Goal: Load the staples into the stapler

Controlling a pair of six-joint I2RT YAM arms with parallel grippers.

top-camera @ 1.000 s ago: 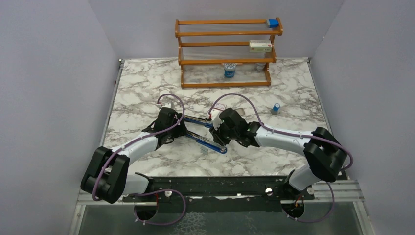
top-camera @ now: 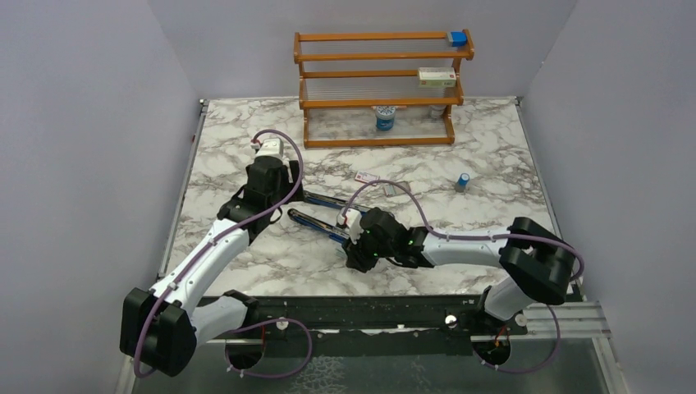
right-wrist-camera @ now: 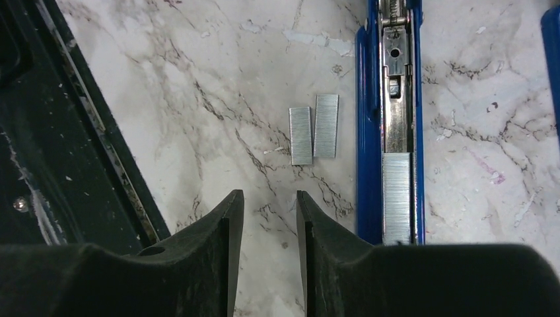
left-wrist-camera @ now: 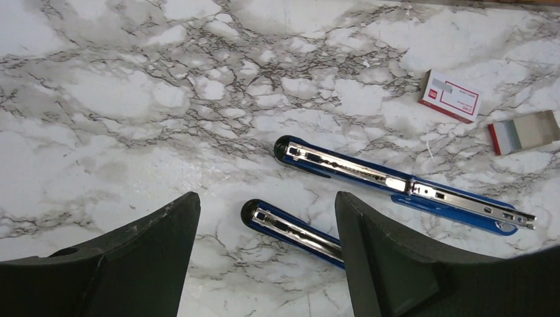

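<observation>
Two blue staplers lie opened out flat on the marble table. The front stapler [top-camera: 316,226] shows a strip of staples [right-wrist-camera: 397,198] in its channel in the right wrist view. Farther back is the other stapler [left-wrist-camera: 350,168], whose channel shows no clear strip in the left wrist view. Two loose staple strips lie side by side on the table, a left strip [right-wrist-camera: 300,135] and a right strip [right-wrist-camera: 325,125]. My right gripper is part open above the table near these strips, nothing between its fingers. My left gripper hangs over the staplers' left ends, fingers wide apart and empty.
A white-and-red staple box [left-wrist-camera: 452,97] and an opened box [left-wrist-camera: 526,132] lie behind the staplers. A small blue-capped bottle [top-camera: 462,182] stands to the right. The wooden rack [top-camera: 377,143] is at the back. Table on the far left is clear.
My left gripper has risen and drawn back to the left, away from the front stapler. The right gripper has moved toward the front edge, over the loose strips.
</observation>
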